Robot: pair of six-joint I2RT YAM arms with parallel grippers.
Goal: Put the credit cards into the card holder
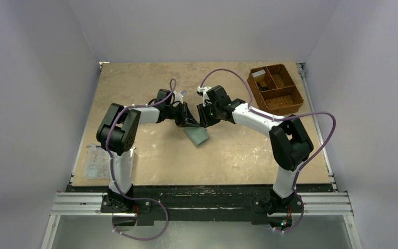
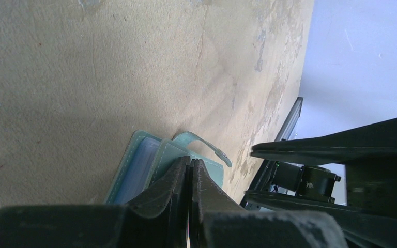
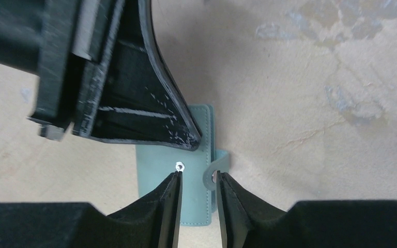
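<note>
The green card holder (image 1: 196, 136) lies on the table between the two arms, its snap strap (image 3: 218, 170) curling out at one side. My left gripper is shut on the holder, its fingertips close together at the edge; what is pinched between them is largely hidden. A bluish-grey layer (image 2: 140, 163) shows inside the holder's open edge in the left wrist view. Over the strap, my right gripper stands partly open, with a narrow gap and nothing held between its fingers. No loose credit card can be made out for certain.
A wicker basket (image 1: 281, 106) with compartments stands at the back right, and a clear plastic box (image 1: 96, 163) at the front left. The left gripper's dark finger (image 3: 139, 111) reaches close to the right one. The table's front middle is clear.
</note>
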